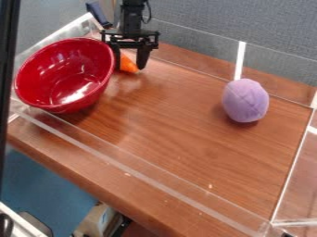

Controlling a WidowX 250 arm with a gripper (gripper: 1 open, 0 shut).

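A black gripper (130, 48) hangs at the back left of the wooden table, over an orange carrot-like object (126, 65) lying beside a red bowl (62, 76). The bowl hides part of the orange object. Whether the fingers are open or closed on it is unclear at this size. A lumpy purple round object (246, 100) rests on the right side of the table.
Clear plastic walls edge the table at the back, front and right. The middle and front of the table are bare. The bowl takes up the left end.
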